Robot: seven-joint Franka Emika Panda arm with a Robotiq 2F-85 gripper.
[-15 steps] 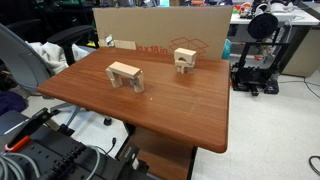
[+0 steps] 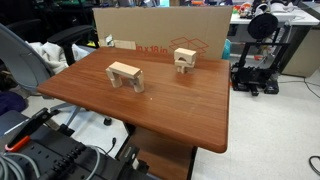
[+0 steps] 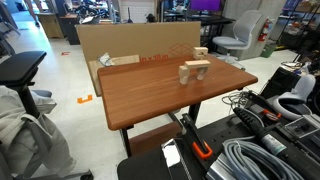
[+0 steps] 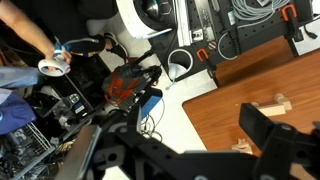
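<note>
On the brown table stands a small bridge of light wooden blocks, one long block lying across two uprights. Farther back and to the right is a second small wooden stack. Exterior view 2 shows the bridge nearer and the other stack behind it. From the wrist view, pale wooden blocks appear on the table beyond the gripper. The gripper is a dark shape at the bottom of that view, well apart from the blocks; whether it is open or shut is unclear. Neither exterior view shows it.
A cardboard panel stands along the table's back edge. Open tabletop surrounds both structures. Coiled cables lie beside the table. In the wrist view, a person is at upper left.
</note>
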